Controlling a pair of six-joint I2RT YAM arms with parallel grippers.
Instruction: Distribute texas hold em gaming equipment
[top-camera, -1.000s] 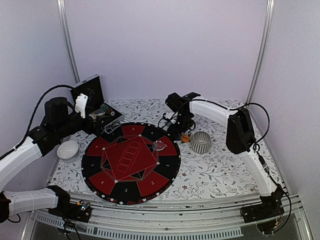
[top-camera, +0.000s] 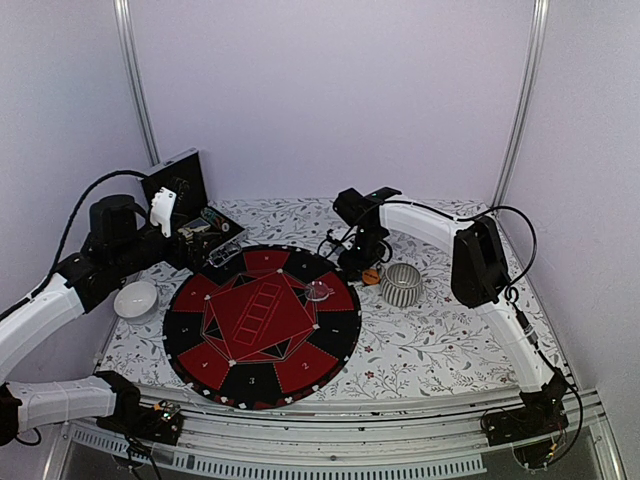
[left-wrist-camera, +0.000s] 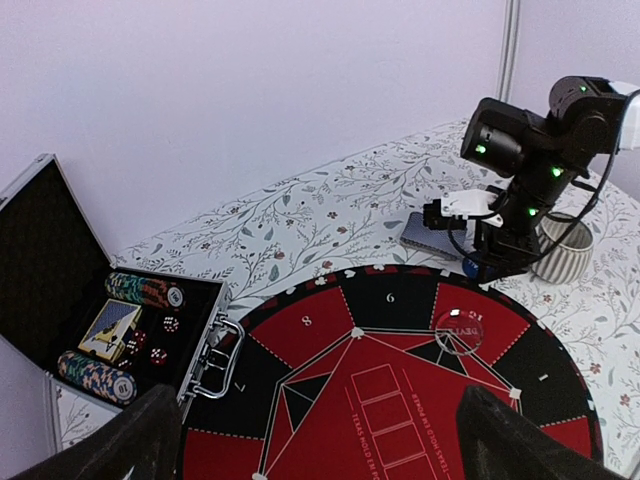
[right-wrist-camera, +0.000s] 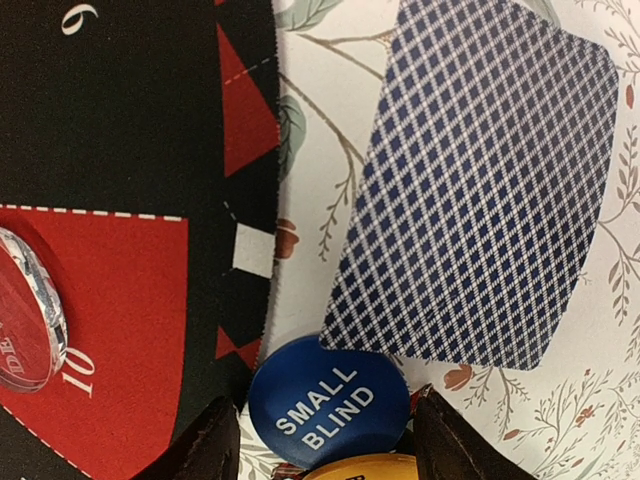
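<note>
A blue disc marked SMALL BLIND (right-wrist-camera: 330, 398) lies at the mat's edge, partly under an orange disc (right-wrist-camera: 370, 468). My right gripper is part open, its fingers (right-wrist-camera: 208, 450) on either side of the blue disc; no firm contact shows. A deck of cards with a blue checked back (right-wrist-camera: 475, 190) lies just beyond the disc. The clear dealer disc (left-wrist-camera: 458, 332) rests on the round red and black poker mat (top-camera: 262, 320). My left gripper stands wide open above the mat's left side, with nothing between its fingers.
An open black case (left-wrist-camera: 150, 335) with chip rolls and cards stands at the back left. A white bowl (top-camera: 136, 300) sits left of the mat, and a striped cup (top-camera: 401, 286) stands right of the right gripper. The table's right front is clear.
My right arm has shifted very slightly by the mat's back right edge. The left arm and the objects in the top view stay where they were.
</note>
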